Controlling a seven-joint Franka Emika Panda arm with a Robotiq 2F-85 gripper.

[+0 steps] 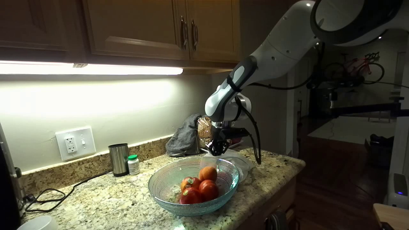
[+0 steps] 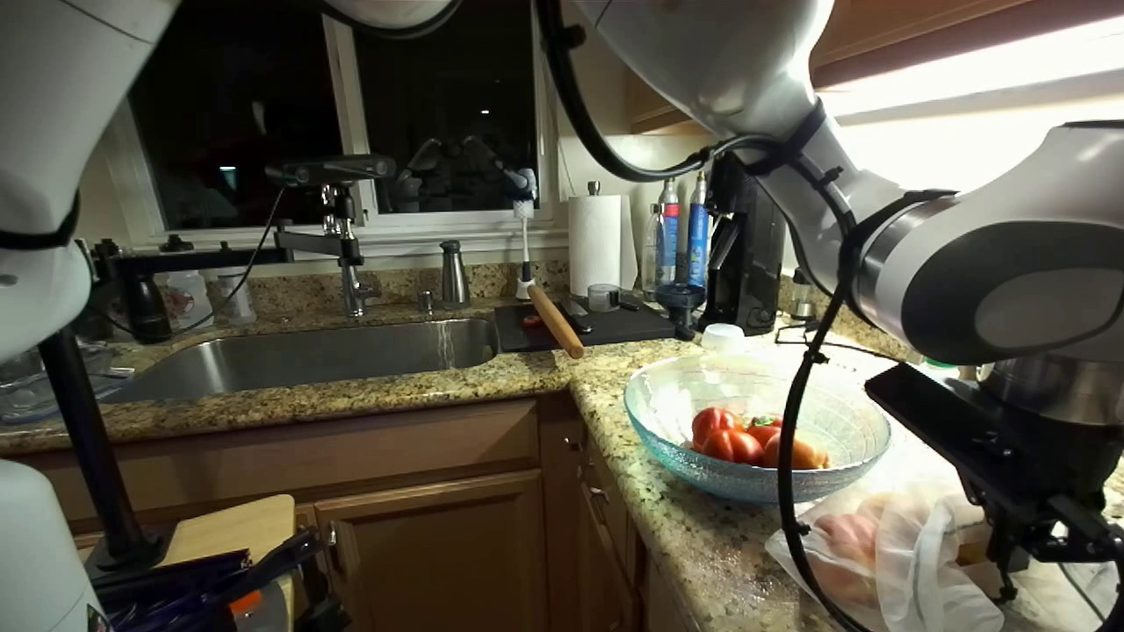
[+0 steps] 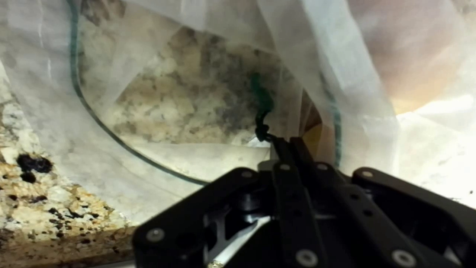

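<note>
My gripper is nearly closed at the opening of a whitish mesh bag with a green drawstring edge. A dark knotted cord on the bag runs to the fingertips, which are shut on this part of it; whether mesh is pinched too is hard to see. In exterior view 2 the bag lies on the counter with pinkish round shapes inside, the gripper at its right end. Beside it stands a glass bowl holding several tomatoes and an orange-coloured round fruit.
Behind the gripper are a grey cloth and a brown bagged item by the wall. A steel tumbler and a green-capped bottle stand left of them. The counter's front edge is close to the bowl.
</note>
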